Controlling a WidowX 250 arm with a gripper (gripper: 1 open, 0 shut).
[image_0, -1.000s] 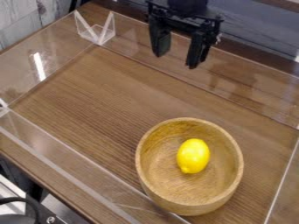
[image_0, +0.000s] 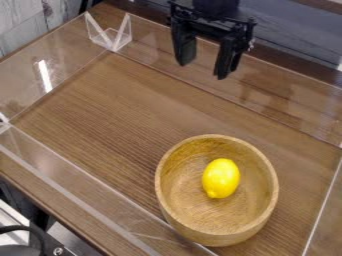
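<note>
A round tan bowl (image_0: 190, 209) sits at the lower right of the table, with a yellow oval object (image_0: 221, 178), possibly a lemon or egg, lying inside it. At the top centre the black gripper (image_0: 206, 62) hangs over the back of the wooden table, well away from the bowl. Its two dark fingers point down and stand apart, with nothing seen between them.
The wooden table (image_0: 100, 130) is clear across its middle and left. Clear white-edged brackets stand at the upper left and left edge. Dark cables or parts show at the bottom left corner.
</note>
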